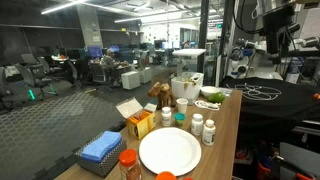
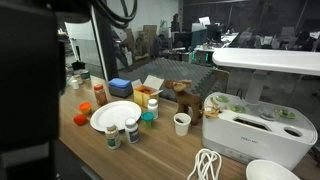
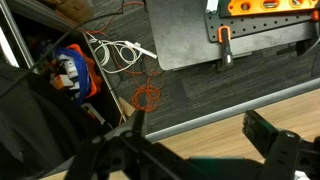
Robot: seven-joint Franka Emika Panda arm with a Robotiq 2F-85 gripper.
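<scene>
In the wrist view my gripper stands open, with nothing between its fingers; it points down over a table edge and the floor. The robot arm [image 1: 280,35] hangs at the upper right in exterior view 1, away from the tabletop things. A white plate [image 1: 169,152] lies on the wooden table, with white-capped bottles [image 1: 208,132] and a green cup [image 1: 180,119] beside it. A blue stack [image 1: 100,148] and an orange open box [image 1: 138,119] stand to its left and behind. A brown plush animal [image 2: 186,98] sits farther back.
A white cup [image 2: 182,124], a white cable [image 2: 206,163] and a white bowl [image 2: 270,171] occupy the table's other end. A white bin [image 2: 255,137] holds several items. Orange-lidded jars [image 1: 129,163] stand by the plate. Below the gripper run a metal rail [image 3: 225,115] and loose cables [image 3: 147,97].
</scene>
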